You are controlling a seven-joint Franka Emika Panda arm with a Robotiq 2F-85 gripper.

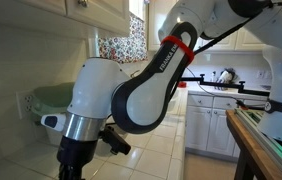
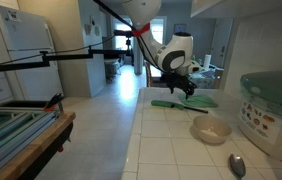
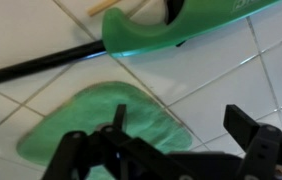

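My gripper stands open in the wrist view, its dark fingers well apart and nothing visibly held between them. Below it a green cloth (image 3: 111, 105) lies on the white tiled counter, partly covered by the left finger. A green-handled tool (image 3: 176, 25) with a thin black shaft crosses the upper part of that view, beyond the fingers. Exterior view 2 has the gripper (image 2: 181, 88) over the far part of the counter, close above the cloth (image 2: 199, 101). In exterior view 1 the gripper (image 1: 71, 168) is low at the bottom left, its fingertips hard to make out.
A pinkish bowl (image 2: 210, 130) and a metal spoon (image 2: 237, 166) lie nearer on the counter. Against the wall stands a pale container with a green top (image 2: 271, 88). Cabinets (image 1: 101, 12) overhang the counter. Bare tiles (image 2: 161, 150) fill the front left.
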